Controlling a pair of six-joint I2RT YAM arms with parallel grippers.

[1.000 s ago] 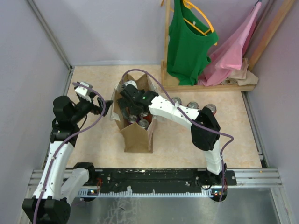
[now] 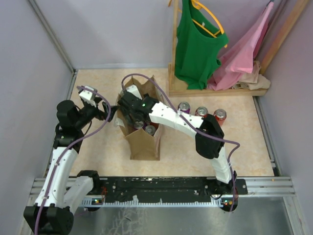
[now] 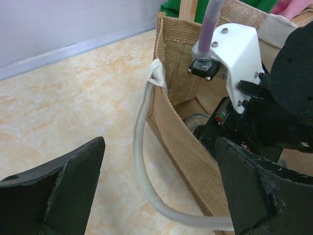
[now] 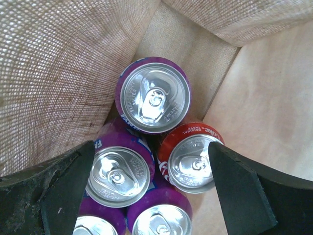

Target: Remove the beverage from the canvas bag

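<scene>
The canvas bag point(image 2: 143, 145) stands upright and open near the middle of the table. Inside it are several cans: in the right wrist view, a purple can point(image 4: 154, 98) is farthest up, a red can point(image 4: 193, 161) lies right of centre, and another purple can point(image 4: 120, 176) sits at the left. My right gripper is open, reaching down into the bag above these cans, its fingers to either side with nothing gripped. Outside the bag, by its left wall, my left gripper is open and empty. A white rope handle point(image 3: 142, 156) hangs between its fingers without being clamped.
Three cans stand on the table right of the bag, among them a purple can point(image 2: 184, 106) and a red can point(image 2: 220, 115). A wooden rack with a green shirt point(image 2: 198, 51) and pink cloth point(image 2: 239, 58) stands behind. The front right tabletop is clear.
My right gripper has shifted a little left within the bag, and its forearm has followed. The left arm, the bag and the cans on the table look unmoved.
</scene>
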